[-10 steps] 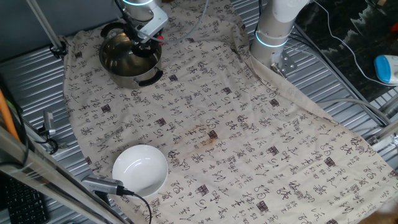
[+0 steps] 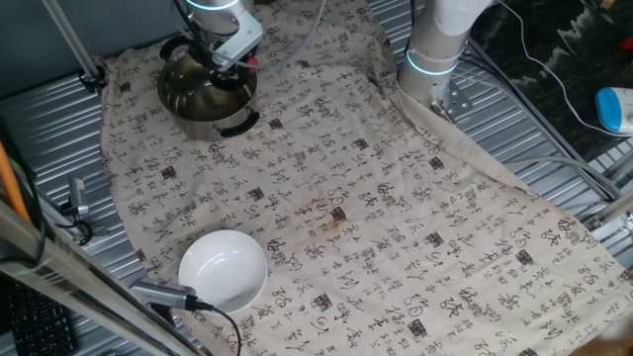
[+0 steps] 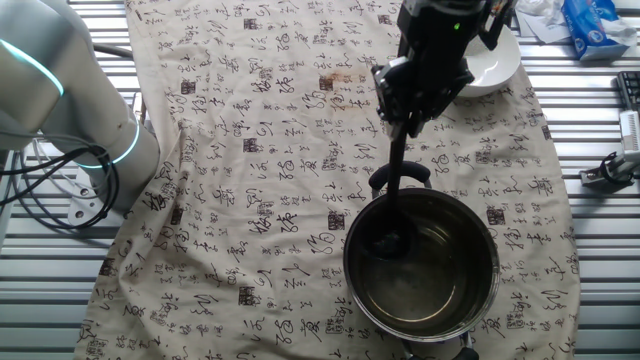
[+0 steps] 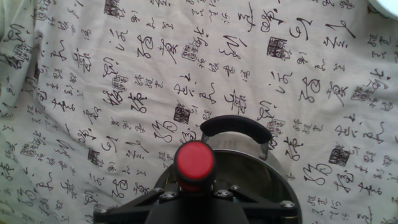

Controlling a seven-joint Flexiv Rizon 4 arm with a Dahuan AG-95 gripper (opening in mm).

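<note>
A black ladle [image 3: 396, 172] hangs from my gripper [image 3: 402, 122], which is shut on its handle. Its dark bowl end is inside the steel pot [image 3: 485, 285], near the pot's rim; whether it touches the bottom I cannot tell. From the wrist, the red end [image 4: 194, 163] of the handle rises between my fingers and covers part of the pot. In the first exterior view, the pot [image 2: 194, 127] stands at the back left under my arm. A white bowl [image 2: 224, 270] sits apart, at the front left of the cloth.
A patterned cloth [image 2: 376, 237] covers the table, and its middle and right are bare. A small camera [image 2: 163, 294] on a post juts beside the white bowl. Tissues and a blue pack [image 3: 597, 30] lie off the cloth.
My gripper and the wrist above it have shifted slightly to the left over the pot in the first exterior view. Pot and white bowl are where they were.
</note>
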